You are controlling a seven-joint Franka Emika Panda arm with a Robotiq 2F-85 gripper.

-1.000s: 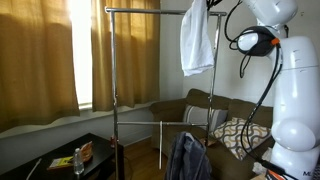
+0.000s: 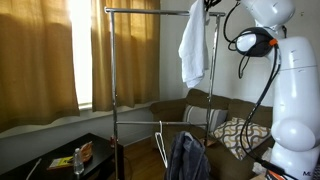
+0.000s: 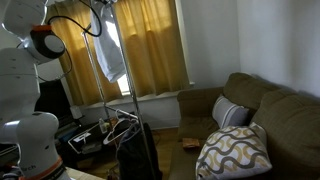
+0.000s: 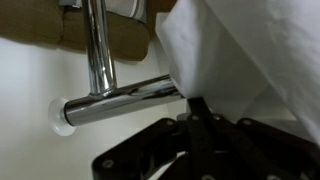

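Note:
A white cloth (image 2: 194, 48) hangs at the upper right end of the metal clothes rack (image 2: 114, 60). Just above the rack's top bar, my gripper (image 2: 209, 4) is at the cloth's top, partly cut off by the frame's edge. In the wrist view the dark gripper is shut, with the cloth (image 4: 230, 60) gathered at its fingertips and spreading over the upper right. A chrome bar (image 4: 125, 99) of the rack runs close beside the fingers. Exterior view 2 shows the cloth (image 3: 108, 48) hanging in front of the curtains; the gripper is at the top edge of that view.
A white hanger (image 2: 160, 147) and a dark garment (image 2: 188, 157) are low on the rack. Behind stands a brown sofa (image 3: 251, 90) with a patterned pillow (image 3: 232, 152). A dark table (image 2: 45, 160) holding a bottle (image 2: 78, 160) is at the left.
The cloth's lower end has swung left and hangs narrower and somewhat lower. The gripper and arm show little movement.

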